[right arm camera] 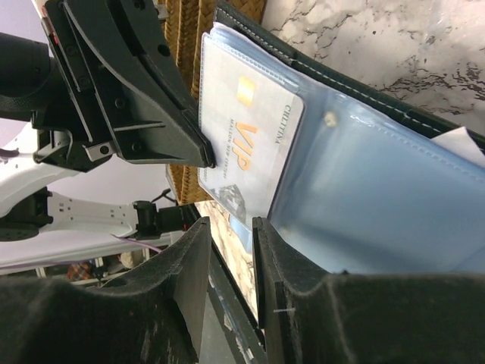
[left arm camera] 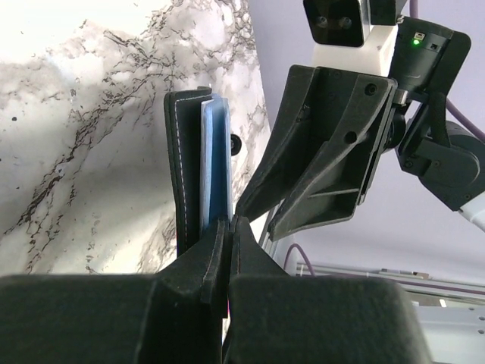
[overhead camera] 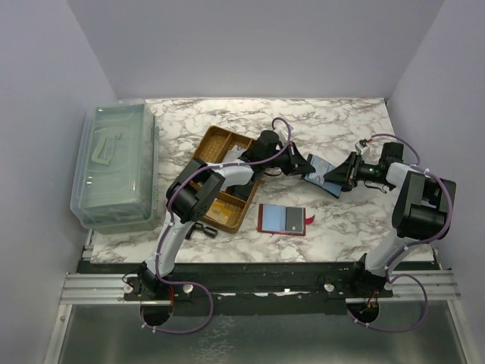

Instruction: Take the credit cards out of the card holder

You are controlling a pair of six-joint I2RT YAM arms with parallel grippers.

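Observation:
The card holder (overhead camera: 321, 177), dark with light blue pockets, is held up between the grippers. My left gripper is shut at its edge; in the right wrist view its fingertips press on the end with a white VIP card (right arm camera: 250, 136) in a clear pocket. Another white card corner (right arm camera: 458, 142) shows at the right. My right gripper is part open at the holder's lower edge, its fingers just below the VIP card. In the left wrist view the holder (left arm camera: 189, 167) stands on edge.
A divided wicker tray (overhead camera: 216, 144) lies left of the holder, under the left arm. A red-edged folder (overhead camera: 280, 219) lies in front. A large clear-lidded box (overhead camera: 114, 167) stands far left. The back of the marble table is clear.

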